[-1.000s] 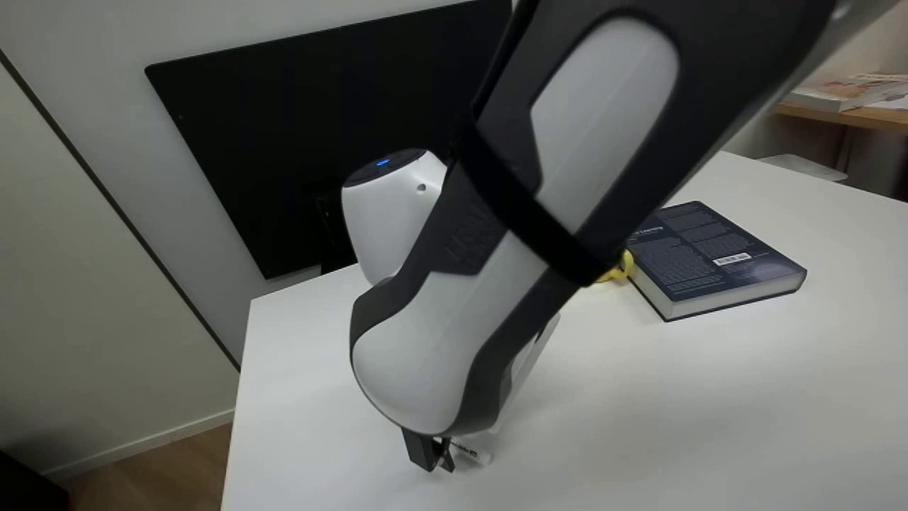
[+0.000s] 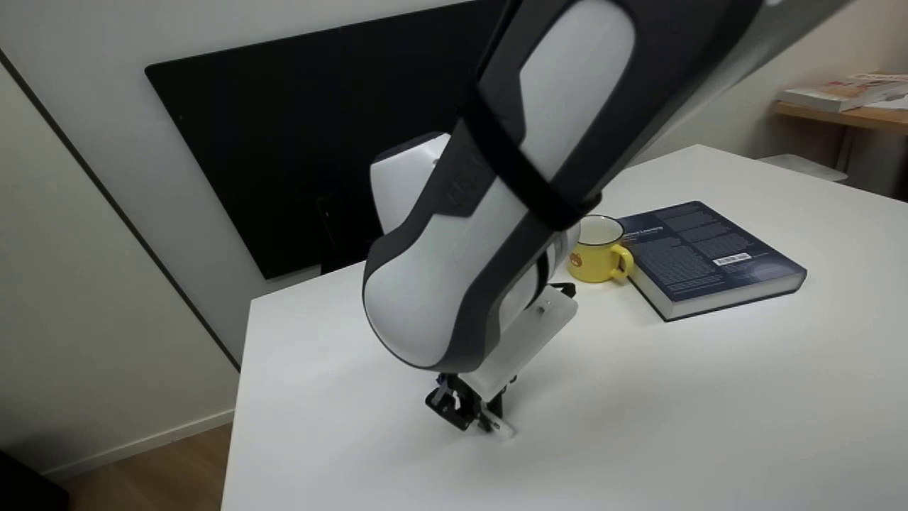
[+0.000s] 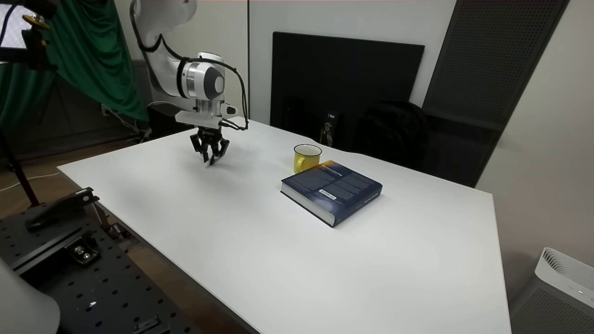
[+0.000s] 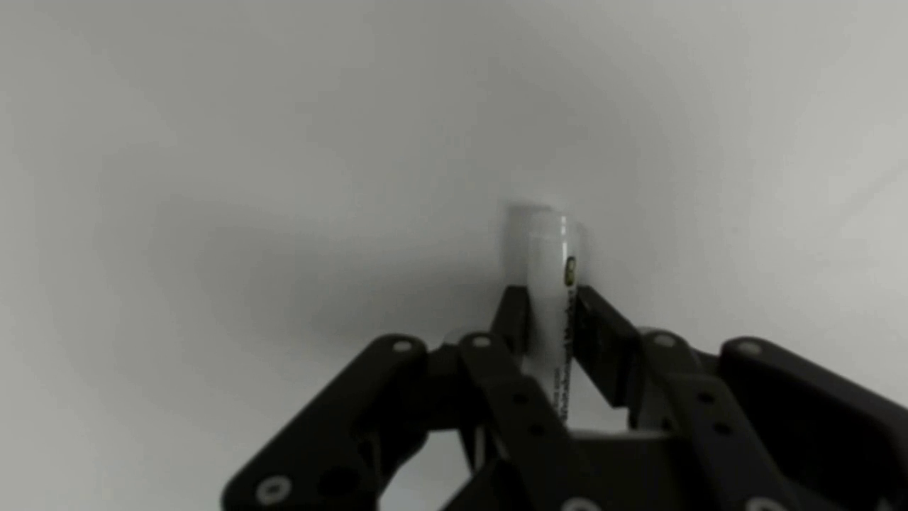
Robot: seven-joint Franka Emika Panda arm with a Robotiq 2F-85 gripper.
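Observation:
A white marker (image 4: 549, 298) with small dark print along its side is pinched between the black fingers of my gripper in the wrist view. One end of it pokes out past the fingertips, over the white table; its other end is hidden by the gripper. In exterior view 1 the marker's pale tip (image 2: 503, 429) shows just beyond the gripper (image 2: 486, 419). From exterior view 2 the gripper (image 3: 210, 158) appears low over the far left of the table. Whether the marker touches the tabletop, I cannot tell.
A yellow mug (image 3: 307, 158) stands against a thick dark blue book (image 3: 334, 192), both to the right of the arm in exterior view 2. The white table (image 3: 390, 278) is bare elsewhere. Behind it stands a black panel (image 3: 345, 83).
In exterior view 1, my arm and gripper have shifted up and to the right across the picture with the marker. The mug, mostly covered before, now shows.

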